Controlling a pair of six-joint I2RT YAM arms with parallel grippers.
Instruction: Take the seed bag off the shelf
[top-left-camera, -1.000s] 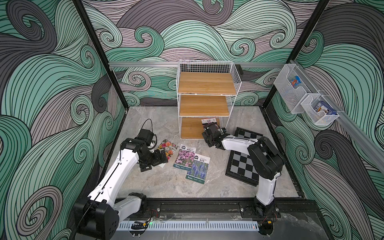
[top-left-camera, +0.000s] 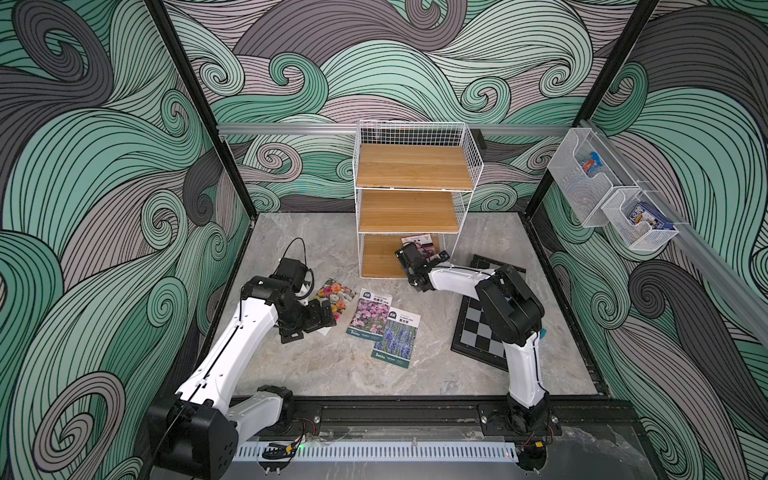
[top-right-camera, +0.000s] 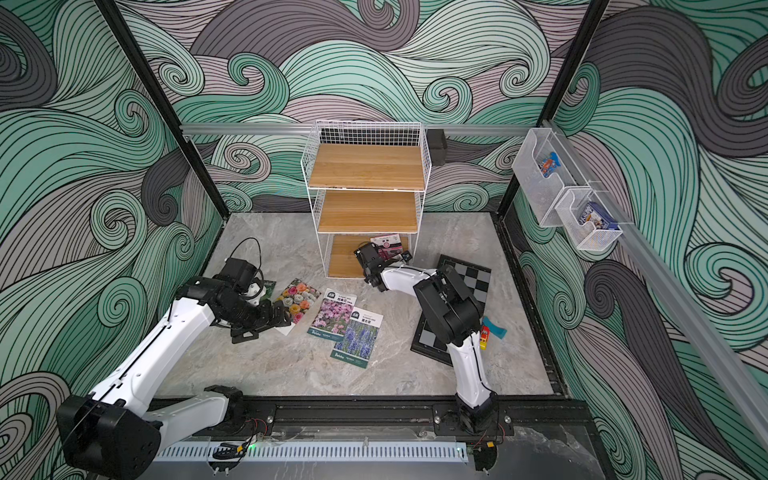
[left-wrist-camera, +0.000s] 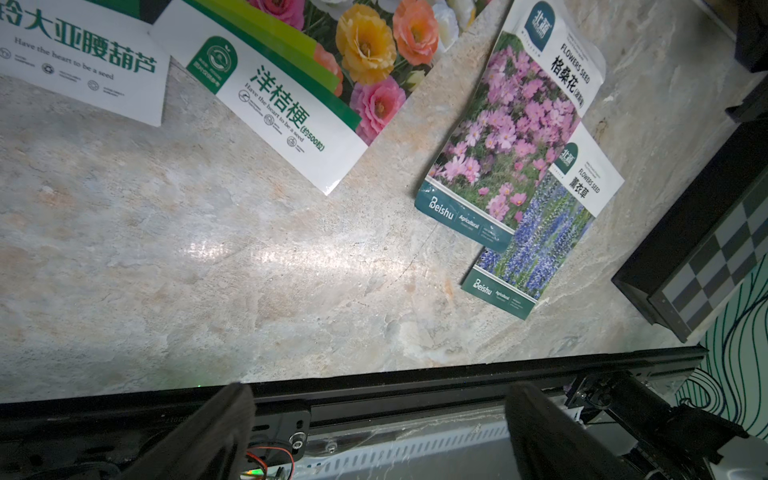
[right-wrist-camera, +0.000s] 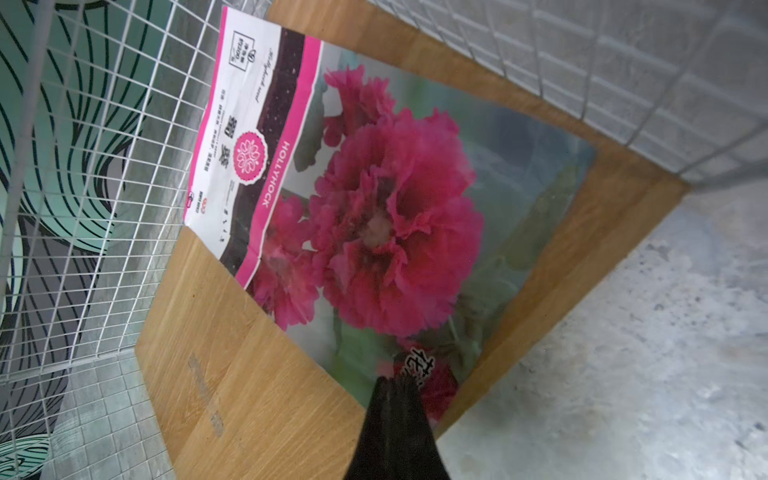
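Note:
A pink hollyhock seed bag (right-wrist-camera: 392, 216) lies flat at an angle on the lowest wooden board (right-wrist-camera: 232, 384) of the white wire shelf (top-left-camera: 357, 172). In the top left view, part of the bag (top-left-camera: 417, 241) shows behind my right gripper. That gripper is shut, its tips over the bag's near corner; nothing clearly shows between them, and contact with the bag is hard to judge. My left gripper stands open above the table's left side, empty, its two fingers wide apart.
Several other seed bags lie on the table: a pink-flower bag (left-wrist-camera: 512, 136) partly over a lavender bag (left-wrist-camera: 548, 232), and an orange-flower bag (left-wrist-camera: 360, 48). A checkerboard (top-left-camera: 478, 328) sits under the right arm. The upper boards (top-left-camera: 412, 166) are empty.
My right gripper has shifted left since about a second ago. More of the hollyhock bag shows than about a second ago. The left arm stayed still.

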